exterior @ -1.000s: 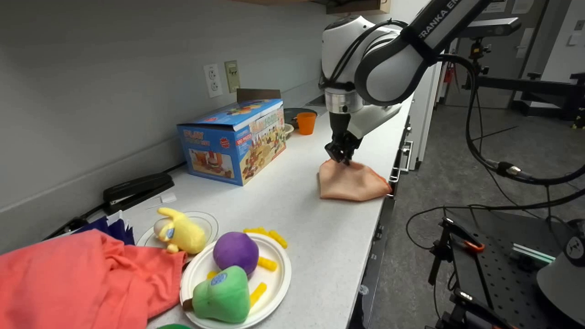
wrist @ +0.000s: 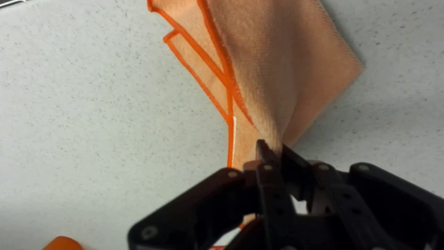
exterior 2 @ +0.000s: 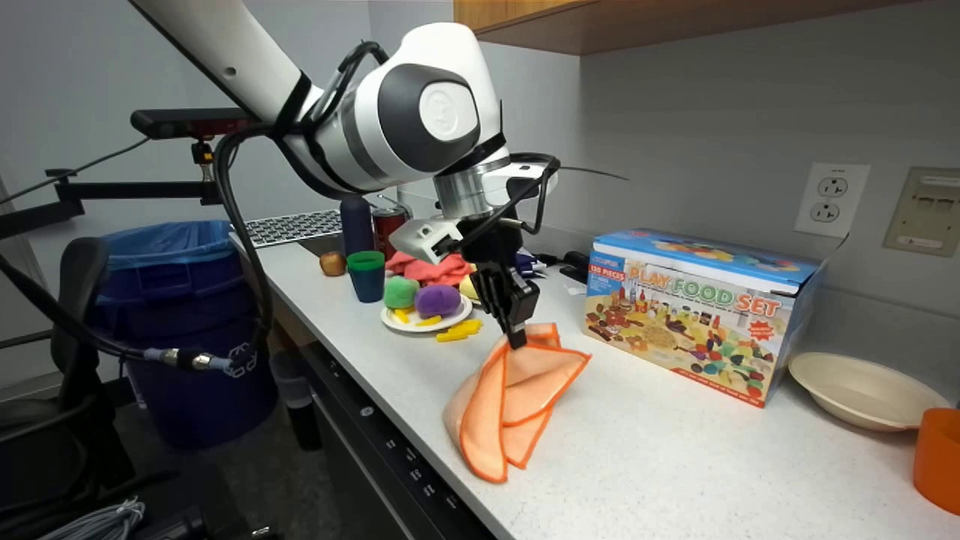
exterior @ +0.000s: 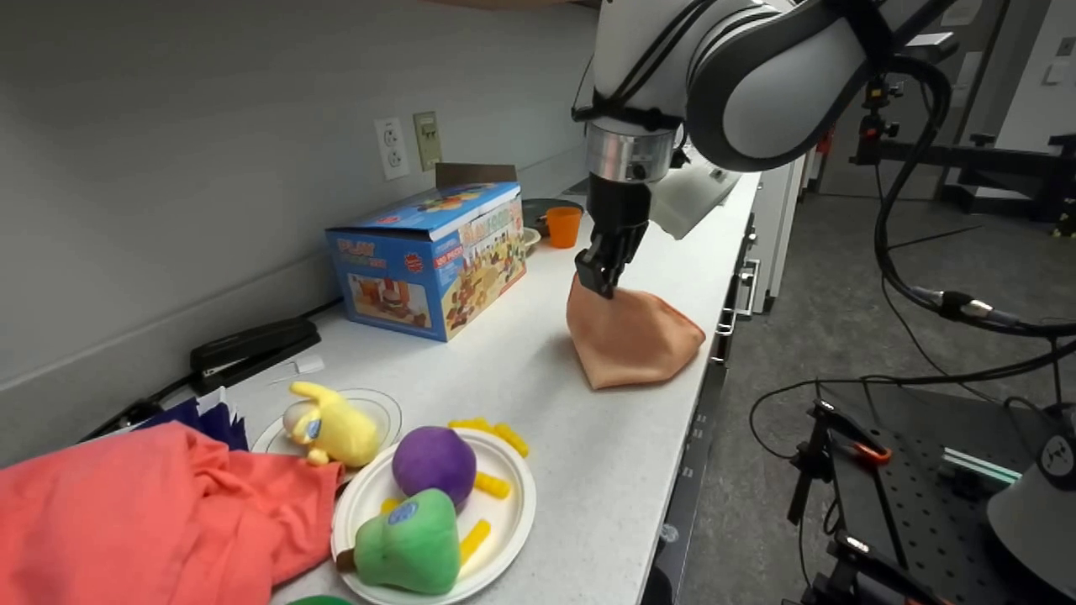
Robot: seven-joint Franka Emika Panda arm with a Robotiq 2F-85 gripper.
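Observation:
An orange cloth with brighter orange edging hangs in folds from my gripper over the white counter. Shut on a pinched part of the cloth, the gripper points downward. In the wrist view, the bunched cloth runs up to the fingertips of the gripper, with one corner spread out to the right. The lowest folds rest on the counter.
A blue play food box stands by the wall. A white plate holds a purple ball, a green pear and yellow sticks. A red cloth lies beyond it. An orange cup and a beige bowl sit past the box.
My gripper has moved toward the camera of exterior view 1 and slightly toward the wall, bringing the pinched cloth along. The cloth now hangs longer, away from the counter's edge.

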